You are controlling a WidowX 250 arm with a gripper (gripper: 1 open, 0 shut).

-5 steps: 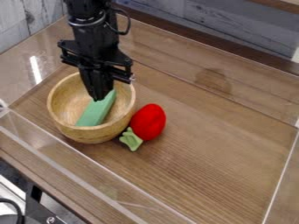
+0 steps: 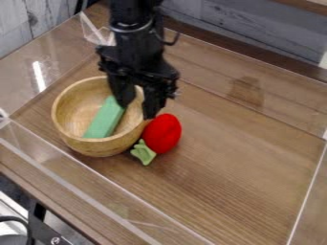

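My gripper (image 2: 138,94) is open above the right part of a wooden bowl (image 2: 76,134), its dark fingers spread over the bowl's rim. A green elongated object (image 2: 105,121) lies in the bowl. A red, rounded object (image 2: 165,132) with a small green leafy piece (image 2: 143,152) sits just right of the bowl, close below the gripper's right finger.
The wooden table (image 2: 243,172) is bare to the right and in front. A pale wall or edge runs along the back, and dark cables lie off the table at the lower left.
The gripper has moved lower and a little to the right, toward the red object. The bowl and objects look unmoved.
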